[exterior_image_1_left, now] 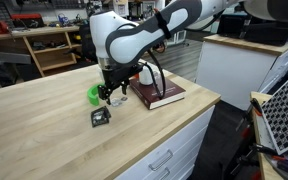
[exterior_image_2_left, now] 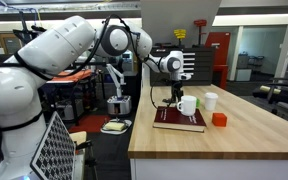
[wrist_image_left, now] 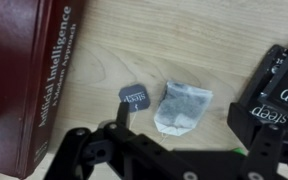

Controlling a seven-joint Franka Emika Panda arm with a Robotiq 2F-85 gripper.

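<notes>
A pale tea bag (wrist_image_left: 182, 108) lies flat on the wooden table, and its small dark tag (wrist_image_left: 134, 97) rests to its left in the wrist view. My gripper is open above them, with the bag and tag showing between its spread fingers and nothing held. In exterior view 1 the gripper (exterior_image_1_left: 115, 94) hangs low over the table, close to the tea bag (exterior_image_1_left: 118, 101). A green cup (exterior_image_1_left: 93, 96) stands just behind it.
A dark red book (wrist_image_left: 26, 75) lies beside the tag, with a white mug (exterior_image_2_left: 188, 104) on it. On the other side is a black package (wrist_image_left: 284, 85). A red block (exterior_image_2_left: 220, 119) and a white cup (exterior_image_2_left: 211, 101) stand farther off. Table to the left in exterior view 1 is clear.
</notes>
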